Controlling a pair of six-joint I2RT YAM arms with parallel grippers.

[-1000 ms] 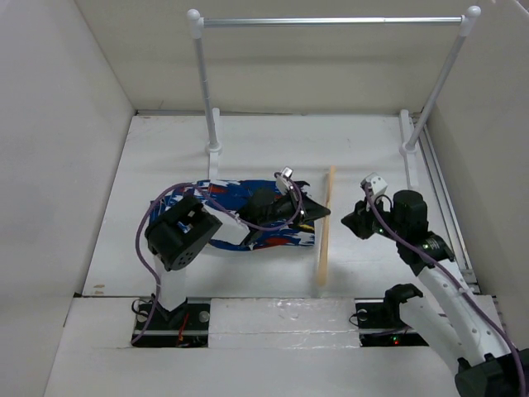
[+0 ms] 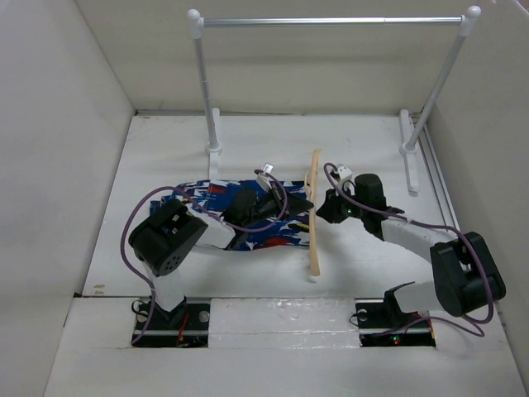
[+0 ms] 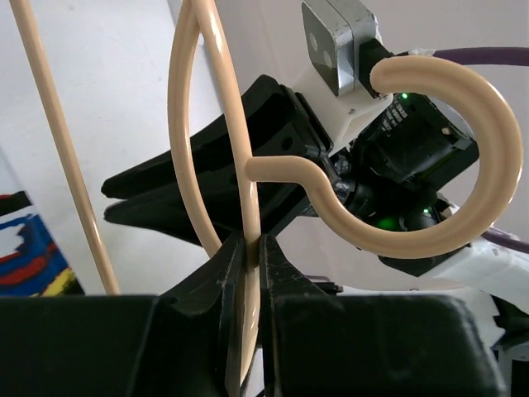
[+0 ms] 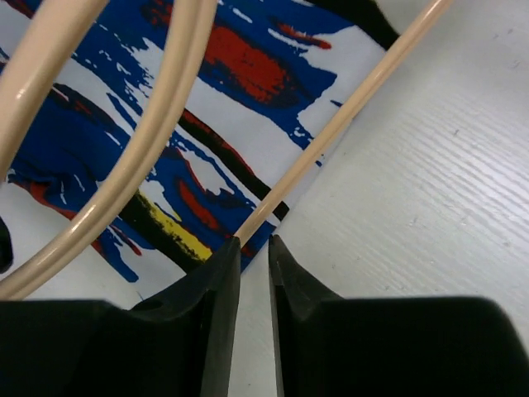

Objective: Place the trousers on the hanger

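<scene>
The plastic hanger [image 2: 315, 248] stands nearly edge-on in the top view, by the right end of the folded trousers, which have a blue, white and red print [image 2: 216, 192]. My left gripper is shut on the hanger's frame [image 3: 234, 107], just below where the hook [image 3: 496, 124] branches off. From the right, my right gripper [image 2: 321, 215] points at the hanger. Its fingers [image 3: 136, 178] are slightly apart, with their tips close to the hanger's long straight bar [image 3: 62, 141]. That bar [image 4: 339, 120] runs to the left fingertip in the right wrist view; nothing shows gripped there.
A metal rail [image 2: 331, 21] on white posts spans the back. Bare white table [image 2: 364, 269] lies in front of and behind the right arm. The two grippers are close together, on either side of the hanger.
My right gripper has moved left, up to the hanger. The hanger has moved slightly further left. The left arm has shifted a little; the trousers stay put.
</scene>
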